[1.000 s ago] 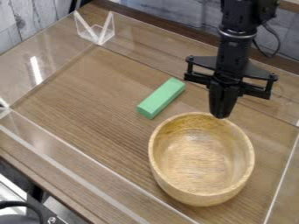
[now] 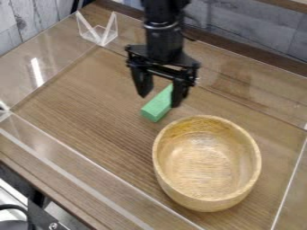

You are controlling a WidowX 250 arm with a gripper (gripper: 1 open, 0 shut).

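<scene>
My gripper (image 2: pixel 162 83) hangs over the upper middle of the table, its dark fingers open on either side of a green rectangular block (image 2: pixel 156 110) that lies on the wood just below it. The top end of the block is partly behind the right finger. A large light wooden bowl (image 2: pixel 204 166) sits empty to the lower right of the block.
The wooden table (image 2: pixel 72 126) is clear on the left. Clear plastic brackets stand at the upper left (image 2: pixel 99 27) and left edge. A black cable lies at the lower left corner.
My gripper has moved left from above the right part of the table to over the green block. The block and bowl look unmoved.
</scene>
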